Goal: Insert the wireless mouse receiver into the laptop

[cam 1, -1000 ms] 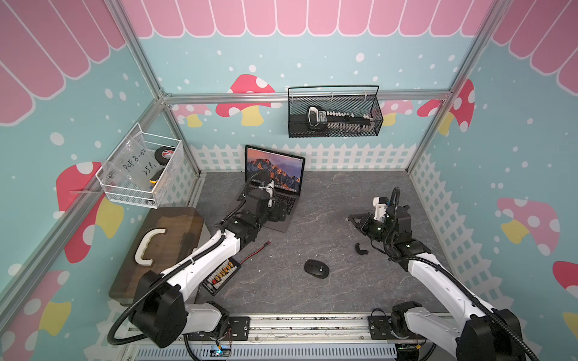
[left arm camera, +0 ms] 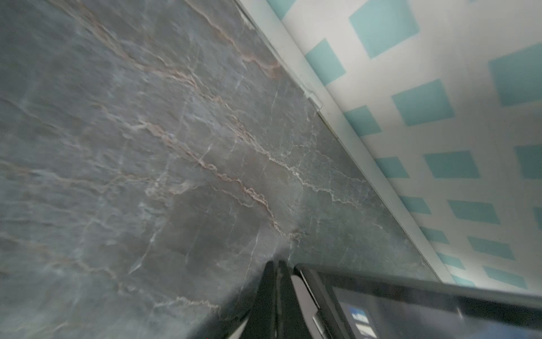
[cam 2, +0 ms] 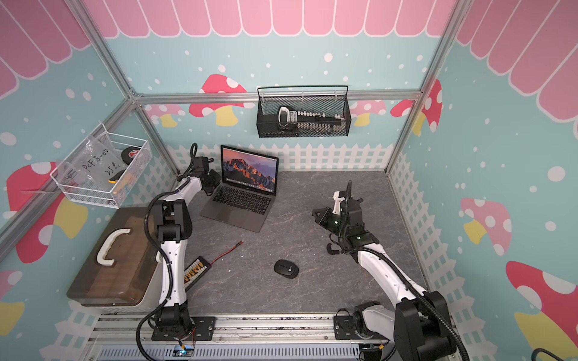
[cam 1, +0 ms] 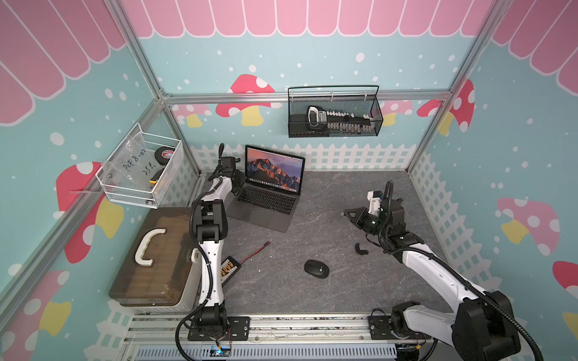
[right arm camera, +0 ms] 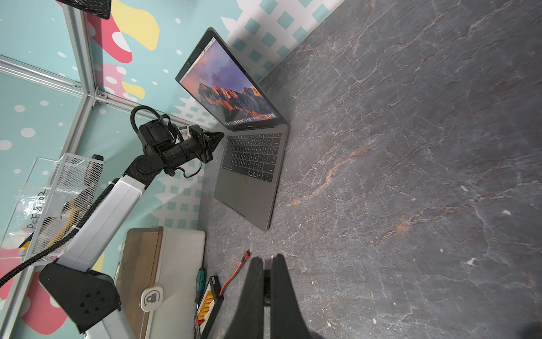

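Note:
The laptop stands unfolded at the back left, screen lit. At its left side, near the hinge, is my left gripper. In the left wrist view this gripper is shut beside the laptop's edge, with nothing visible between its fingers. My right gripper is also shut, above bare table right of the laptop. A tiny pale spot shows at its tip in the top left view, too small to identify. I cannot make out the receiver. A black mouse lies at the front middle.
A small curved black piece lies below the right gripper. A connector board with a red lead and a brown-lidded case are at the left. Table between laptop and right arm is clear.
My left gripper has swung from in front of the keyboard to the laptop's far left side, its arm straightening. The right gripper has shifted slightly back and left. Laptop and mouse have not moved.

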